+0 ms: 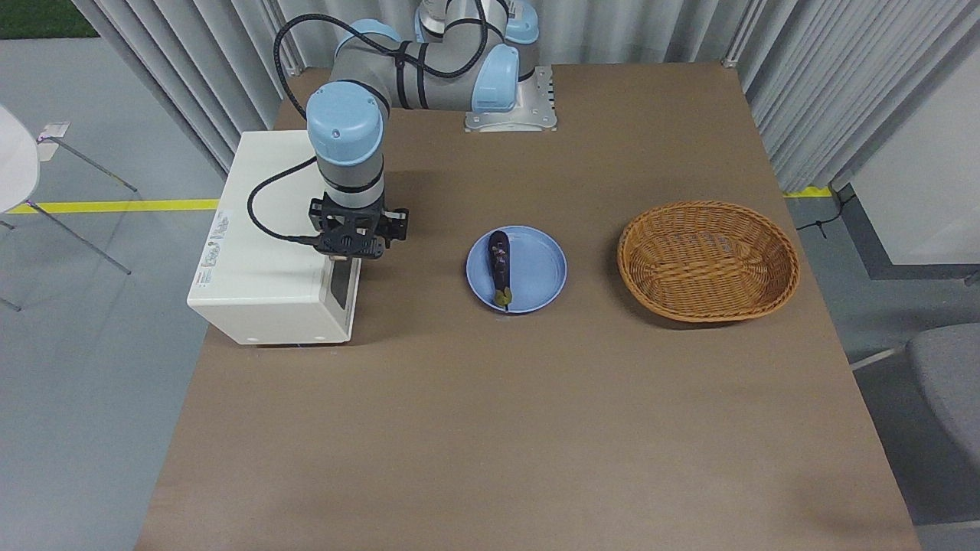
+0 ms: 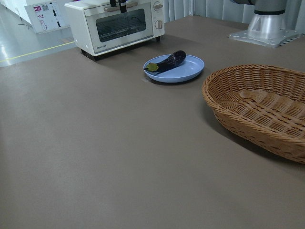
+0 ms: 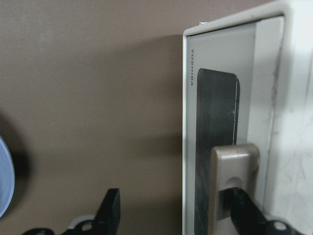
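Note:
My gripper is at the front of the white Toshiba toaster oven (image 1: 257,275). In the wrist view its two black fingers are apart; the right one presses against the oven door's handle (image 3: 230,166), the left one stands over bare table, so it is open. The oven door (image 2: 119,31) looks closed. To the oven's right in the front view, a dark eggplant (image 1: 500,266) lies on a blue plate (image 1: 537,268).
A wicker basket (image 1: 707,262) sits to the right of the plate. The brown table (image 1: 524,422) is clear in the foreground. The arm's base (image 2: 267,36) stands at the back.

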